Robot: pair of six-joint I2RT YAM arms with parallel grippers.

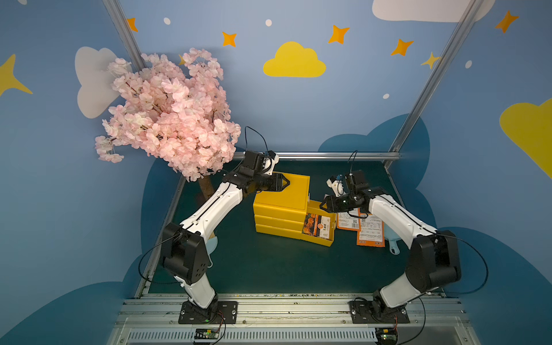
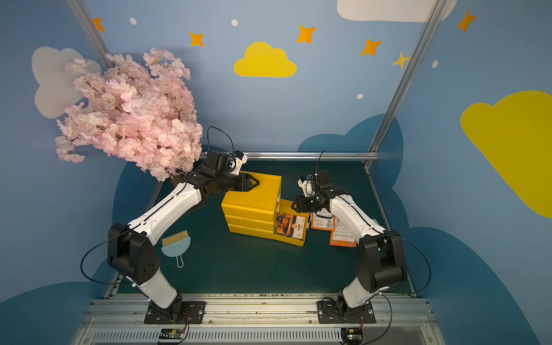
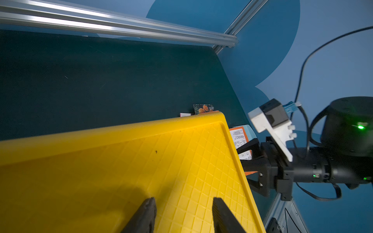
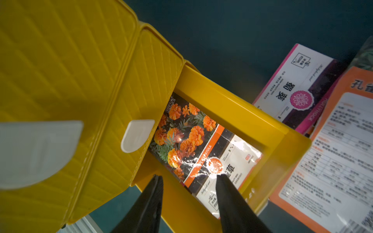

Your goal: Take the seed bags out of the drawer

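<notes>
The yellow drawer unit [image 1: 280, 198] stands mid-table, its bottom drawer [image 4: 233, 97] pulled out to the right. A seed bag with orange marigolds [image 4: 186, 147] lies in that drawer. My right gripper is open above the drawer, fingers apart, nothing between them. My left gripper is open over the unit's top [image 3: 186, 163], also empty. Outside the drawer, to its right, lie more seed bags: a pink hollyhock bag [image 4: 291, 81] and orange-edged bags [image 4: 326, 163].
A blossom tree [image 1: 169, 109] stands at the back left. A light blue brush and pan [image 2: 176, 247] lie at the front left. Another light blue handled item [image 1: 394, 244] is at the right. The front middle is clear.
</notes>
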